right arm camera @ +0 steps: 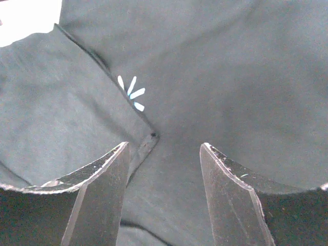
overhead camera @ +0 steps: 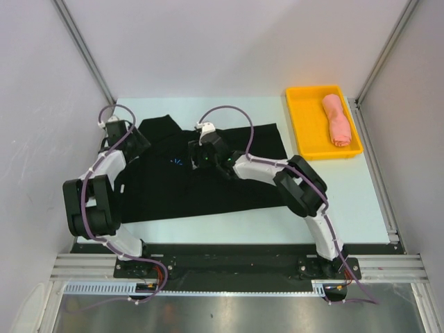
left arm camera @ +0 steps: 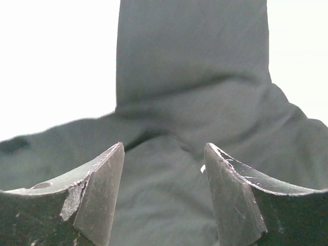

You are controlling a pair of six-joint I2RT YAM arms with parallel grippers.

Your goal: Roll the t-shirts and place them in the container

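A black t-shirt (overhead camera: pixel 166 198) lies spread over the white table, one sleeve sticking out at the back. Part of the cloth at the left is folded over, and its edge (right arm camera: pixel 110 74) crosses a small blue-white print (right arm camera: pixel 134 95). My left gripper is open above the shirt's left side, dark cloth visible below and between its fingers. Over the shirt's middle, right of the print, hangs my right gripper, also open, with the folded corner beneath its left finger. Neither one grips any cloth.
A yellow bin (overhead camera: pixel 305 142) stands at the back right with a rolled pink shirt (overhead camera: pixel 338 120) in it. Bare white table (overhead camera: pixel 340 201) shows to the right and along the front.
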